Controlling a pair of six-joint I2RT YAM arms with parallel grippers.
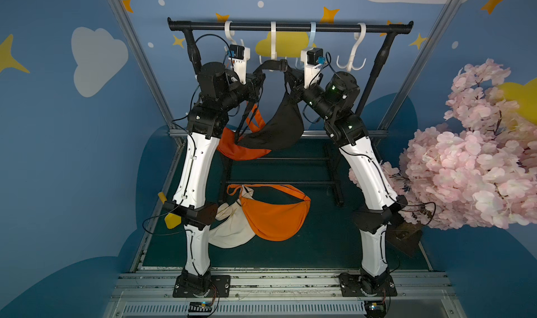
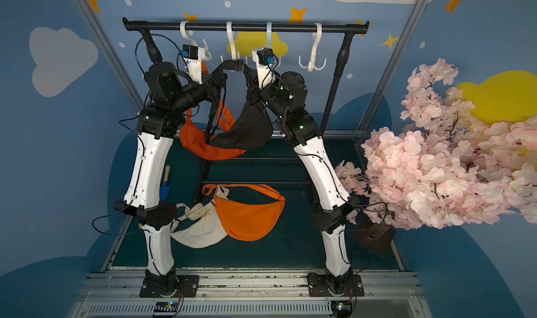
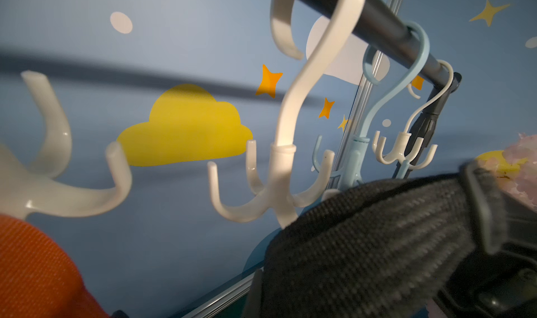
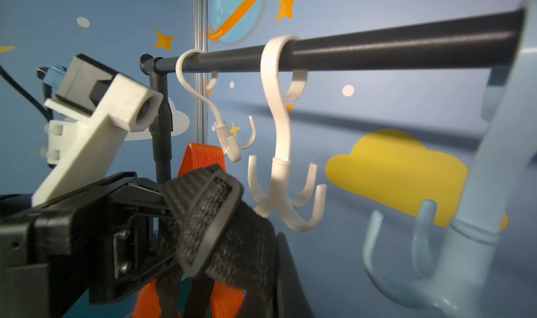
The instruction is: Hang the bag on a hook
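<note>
The black bag (image 1: 277,125) hangs between my grippers, its strap (image 1: 274,65) stretched horizontally between them just in front of the middle hooks. My left gripper (image 1: 254,82) and my right gripper (image 1: 295,80) are each shut on the strap, at opposite ends. Behind the strap, the middle white hook (image 3: 279,189) and the light blue hook (image 4: 447,262) hang from the black rail (image 1: 291,27). The strap sits close to their prongs; whether it touches them I cannot tell.
A red bag (image 1: 235,147) hangs from the left hook, behind the black one. Another white hook (image 1: 353,55) hangs at the right. Orange (image 1: 274,217) and cream (image 1: 232,234) bags lie on the floor. Pink blossoms (image 1: 458,172) fill the right side.
</note>
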